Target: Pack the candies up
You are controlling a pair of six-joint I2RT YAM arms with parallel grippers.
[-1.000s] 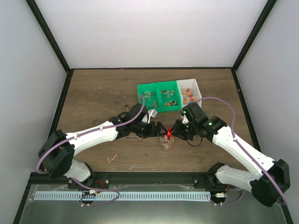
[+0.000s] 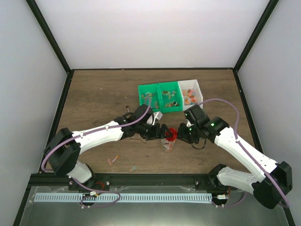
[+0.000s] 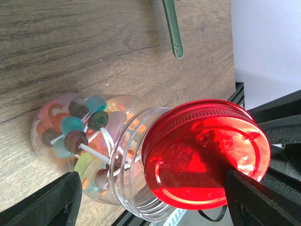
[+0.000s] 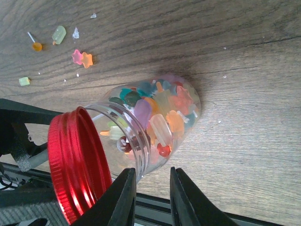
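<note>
A clear jar of candies (image 3: 80, 132) stands upright on the table (image 2: 99, 94), its open mouth beside a red metal lid (image 3: 204, 155), which is tilted away from the rim. My left gripper is open, its fingers around the lid and mouth area, apparently not closed on them. My right gripper has its fingertips a little apart near the jar's mouth, with the lid (image 4: 75, 165) to their left in the right wrist view and nothing seen between them.
Green bins (image 2: 158, 85) and a white bin (image 2: 190, 84) holding candies stand behind the grippers. Loose candies (image 4: 82, 59) lie on the table toward the front left. A green stick (image 3: 170, 26) lies near the jar.
Both grippers have shifted slightly at the jar. The red lid has gone from edge-on to tilted, showing more of its face in the top view.
</note>
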